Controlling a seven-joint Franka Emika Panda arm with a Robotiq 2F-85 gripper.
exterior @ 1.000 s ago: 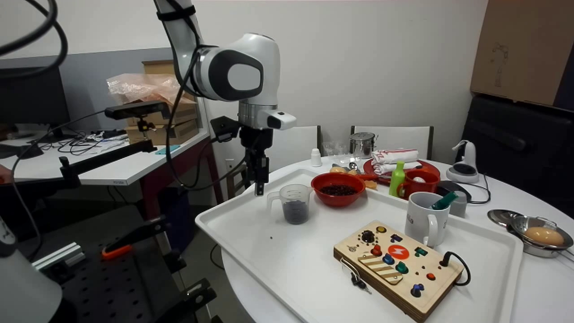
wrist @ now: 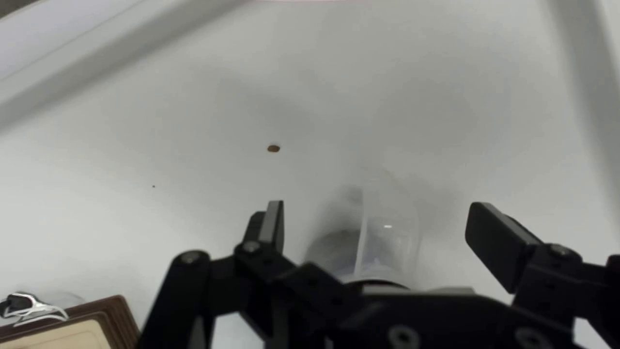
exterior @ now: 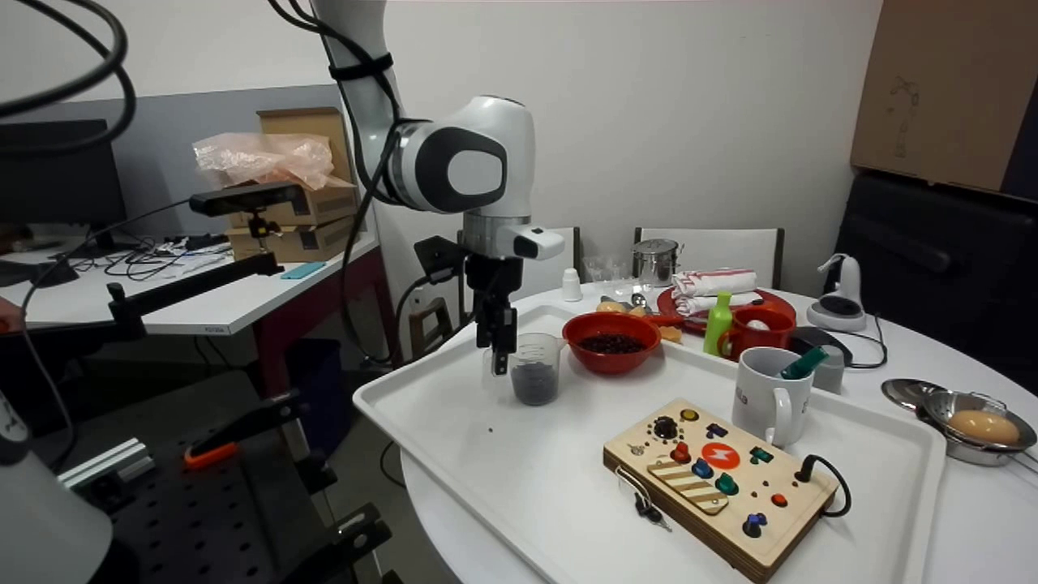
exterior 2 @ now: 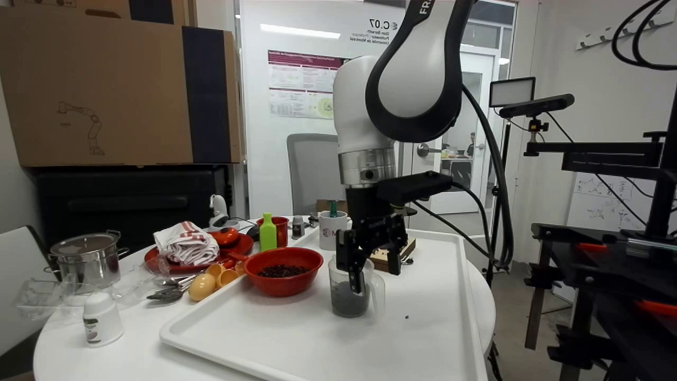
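Note:
A clear measuring cup [exterior: 535, 375], partly filled with something dark, stands upright on the white tray [exterior: 428, 409]. My gripper [exterior: 500, 362] points down at the cup's handle side. Its fingers are spread wide. In the wrist view the clear handle [wrist: 388, 227] shows between the two fingers of the gripper, apart from both, while the cup's body is mostly hidden behind the gripper's base. From the other side, the cup [exterior 2: 349, 298] is partly covered by the fingers [exterior 2: 357, 279]. Right beside it sits a red bowl [exterior: 611, 342] of dark beans.
A wooden panel with knobs [exterior: 725, 487] and a white mug [exterior: 771, 394] occupy the tray's right part. One dark bean [wrist: 273, 149] lies loose on the tray. Behind the tray are a green bottle [exterior: 718, 324] and a red mug [exterior: 757, 332]. The tray's near left is clear.
My gripper has moved right and lower, from left of the cup to its handle. The cup and the other things on the tray have not moved.

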